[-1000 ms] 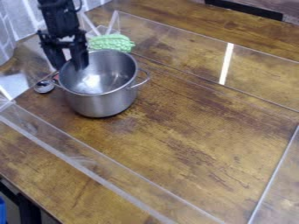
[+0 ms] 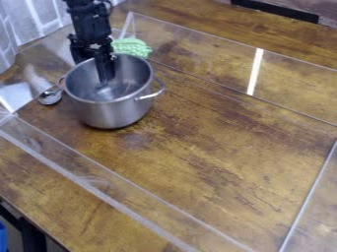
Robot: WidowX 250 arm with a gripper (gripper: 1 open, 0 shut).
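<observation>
A large steel pot point(image 2: 118, 106) stands on the wooden table at the upper left, with handles at its sides. My gripper point(image 2: 102, 71) reaches down from the top into the pot's back-left part; its fingertips are dark and hard to make out, so whether it holds anything cannot be seen. A metal ladle or spoon point(image 2: 50, 95) lies just left of the pot. A green mesh-like cloth or sponge point(image 2: 129, 46) lies behind the pot.
The wooden table point(image 2: 224, 148) is bare across the middle and right. Clear strips or panels run along its edges, and a pale sheet stands at the far left.
My gripper has moved slightly right and further over the inside of the pot. The pot appears nearly unmoved.
</observation>
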